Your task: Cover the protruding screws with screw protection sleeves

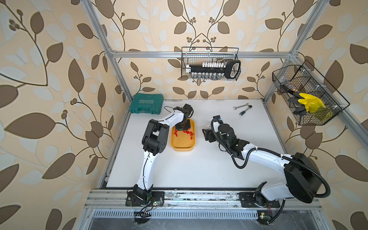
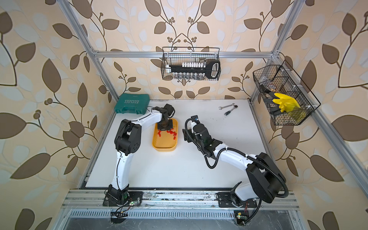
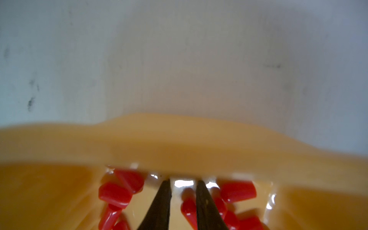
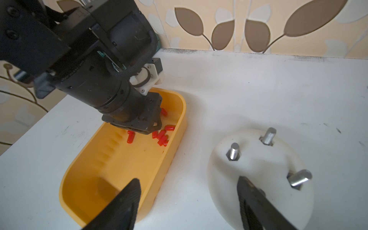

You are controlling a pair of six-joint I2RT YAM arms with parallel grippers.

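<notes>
Red sleeves lie loose in the orange tray. My left gripper is down inside the tray among them, part open, a sleeve at its fingertips; whether it is between them is unclear. My right gripper stands part open beside the tray, with a white round plate in front of it bearing upright bare metal screws; one is partly behind a finger.
A green case sits at the back left, a wrench and another tool at the back right. Wire baskets hang above. The front of the table is clear.
</notes>
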